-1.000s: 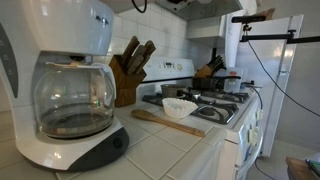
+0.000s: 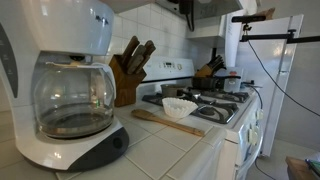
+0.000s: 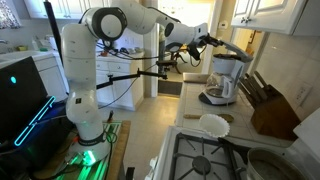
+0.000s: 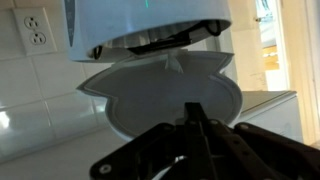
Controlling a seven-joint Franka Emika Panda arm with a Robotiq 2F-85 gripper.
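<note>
The white coffee maker (image 2: 70,25) stands on the tiled counter with its glass carafe (image 2: 75,100) in place. In exterior view 2 the coffee maker (image 3: 222,80) is beyond the stove, with my gripper (image 3: 216,42) just above it. The wrist view has the machine's white body (image 4: 150,22) at the top and a pale grey, lid-like flap (image 4: 170,95) spread out from it. My gripper is shut in front of this flap, with nothing visible between its fingers. Whether the fingertips touch the flap I cannot tell.
A knife block (image 2: 128,75), a white fluted bowl (image 2: 178,107) and a wooden spatula (image 2: 170,122) are on the counter beside the machine. Farther along is the stove (image 3: 195,155) with a pot (image 3: 270,165). Cabinets (image 3: 270,15) hang close above the arm.
At the top edge of exterior view 1, the dark parts of the arm have shifted to the right. The coffee maker and the things on the counter have not moved.
</note>
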